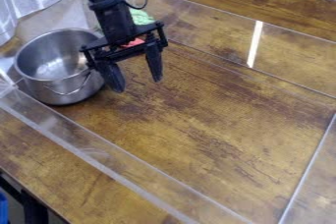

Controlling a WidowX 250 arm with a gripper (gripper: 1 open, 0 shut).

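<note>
My black gripper (134,71) hangs open over the wooden surface, just right of a steel pot (53,73), its two fingers spread and pointing down with nothing visible between them. The pot stands at the left, its near side marked by a wire-like handle. Behind the gripper, partly hidden by it, are a green object (141,23) and a small red object (134,43).
Clear plastic walls (262,38) border the work area at the back, front left and right. The middle and right of the wooden surface (223,130) are bare. A crumpled light material lies at the top left.
</note>
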